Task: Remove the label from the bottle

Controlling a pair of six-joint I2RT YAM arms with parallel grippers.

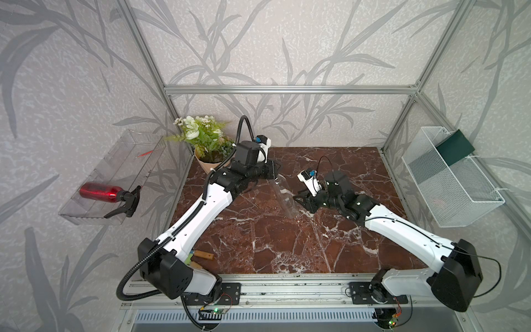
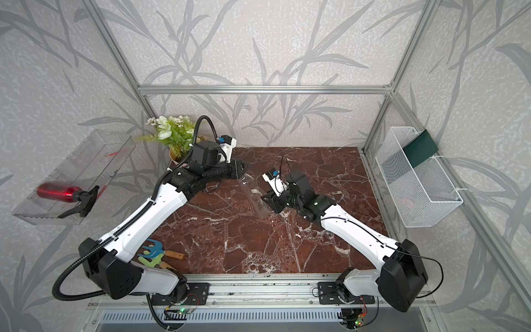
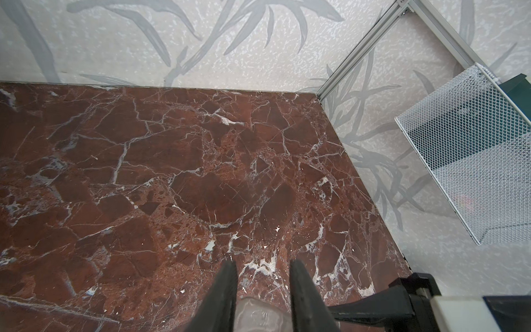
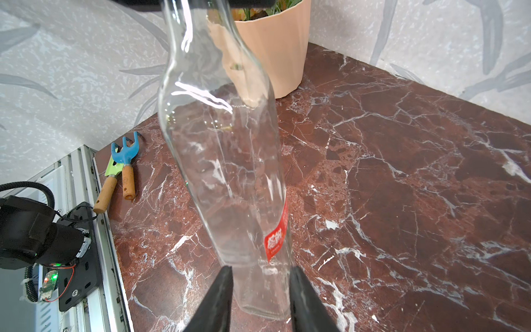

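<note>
A clear bottle (image 4: 221,160) hangs tilted, its neck held in my left gripper (image 1: 276,170), which is shut on it. Low on its side a small red label (image 4: 276,239) with white characters shows in the right wrist view. My right gripper is open, its fingers (image 4: 220,296) in front of the bottle's lower end, close to the label and just below it. Whether they touch the glass, I cannot tell. In the left wrist view a rounded end of the bottle (image 3: 262,316) shows between the left fingers.
A potted plant (image 1: 205,138) stands at the back left. Garden tools (image 2: 157,251) lie at the front left. A clear bin (image 1: 119,177) with a red bottle hangs left, a white mesh basket (image 1: 453,177) right. The marble table (image 1: 276,249) is otherwise clear.
</note>
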